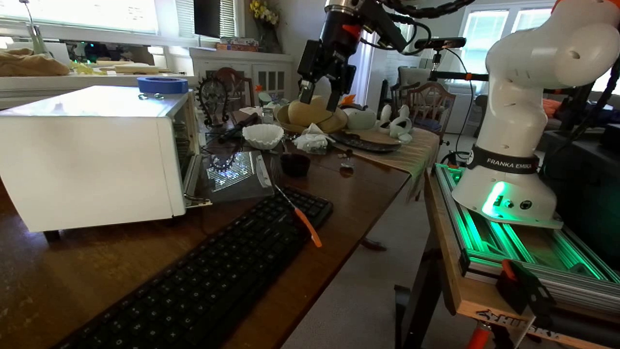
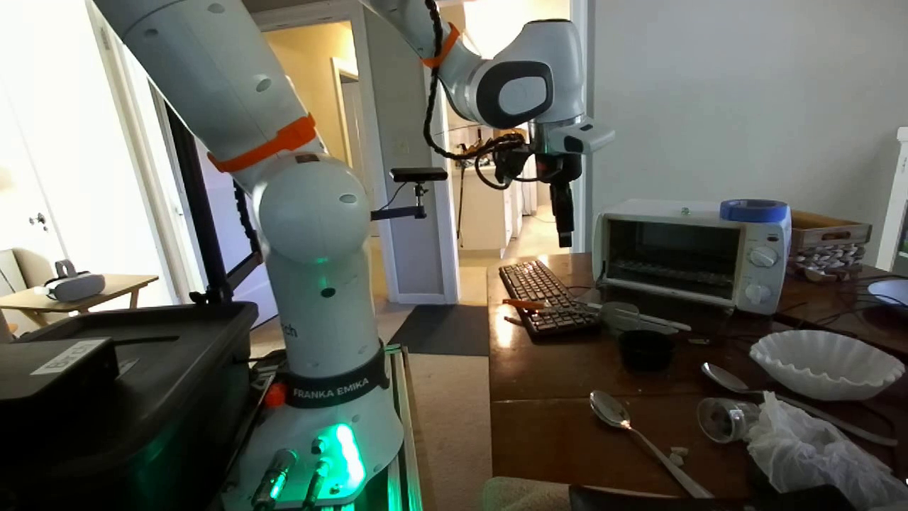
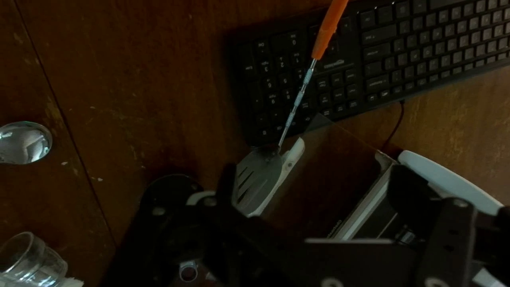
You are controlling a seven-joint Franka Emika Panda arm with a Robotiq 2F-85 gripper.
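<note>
Above the table my gripper (image 1: 319,98) hangs pointing down, its two fingers spread with nothing between them. In the wrist view the gripper also shows open, dark fingers wide apart. Below it lies a slotted spatula (image 3: 260,172) with an orange handle (image 3: 330,28). The handle crosses the black keyboard (image 3: 306,86), and the blade rests by the oven's open glass door. From the side, the gripper (image 2: 564,243) stands well clear of the keyboard (image 2: 549,298) and spatula handle (image 2: 523,304).
A white toaster oven (image 2: 681,255) with blue tape (image 2: 753,210) on top stands behind. Around the table lie a black cup (image 2: 645,350), white fluted bowl (image 2: 826,365), spoon (image 2: 611,410), clear glass (image 2: 725,419) and crumpled plastic (image 2: 804,451). Bare wood lies at the table's near left.
</note>
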